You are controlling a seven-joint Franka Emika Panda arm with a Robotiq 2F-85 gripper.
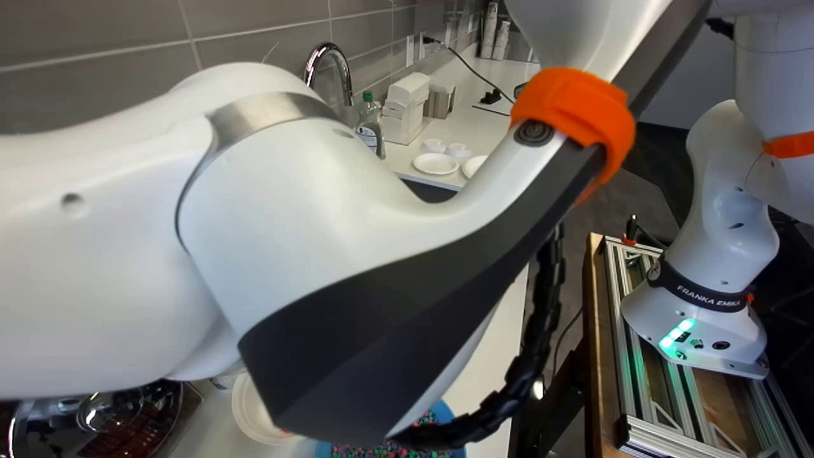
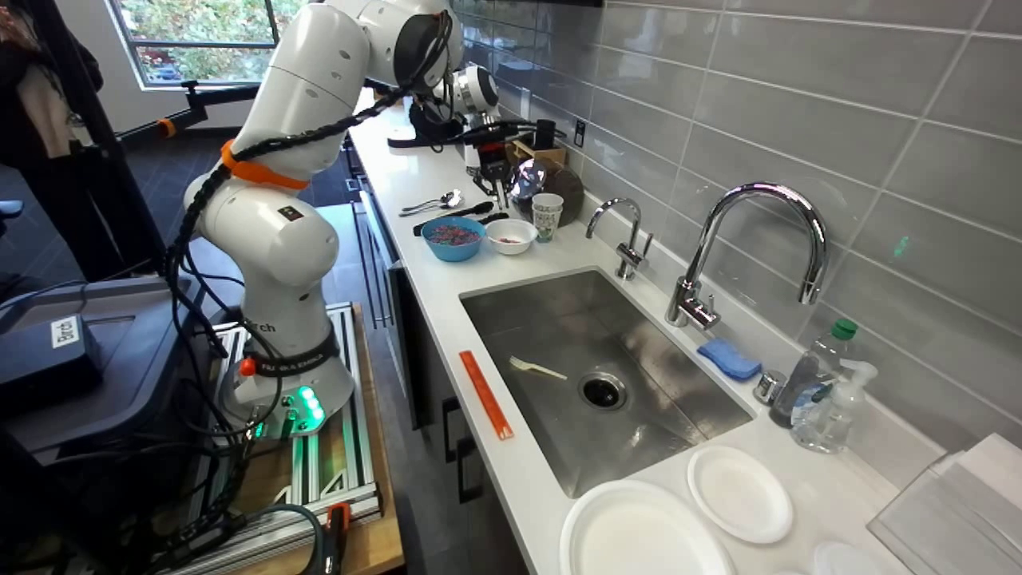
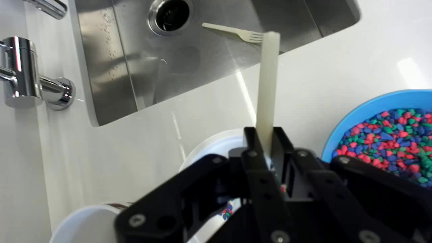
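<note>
A pale, flat stick-like handle (image 3: pixel 269 77) stands between the fingertips of my gripper in the wrist view, and the fingers are shut on it. Its lower end is hidden by the fingers, so I cannot tell what it belongs to. Behind the fingers, partly covered, is a white bowl (image 3: pixel 216 143) with a few coloured pebbles. To the right sits a blue bowl (image 3: pixel 347 121) full of red, green and blue pebbles. From exterior view 2, my gripper (image 2: pixel 500 197) hangs at the counter's far end, near the white bowl (image 2: pixel 512 236) and the blue bowl (image 2: pixel 452 239).
A steel sink (image 2: pixel 556 326) holds a pale fork (image 2: pixel 536 368). Paper cups (image 2: pixel 547 216) stand beside the white bowl, with spoons (image 2: pixel 436 202) behind the blue one. Taps (image 2: pixel 690 297) rise along the wall. White plates (image 2: pixel 642 532) lie at the near end.
</note>
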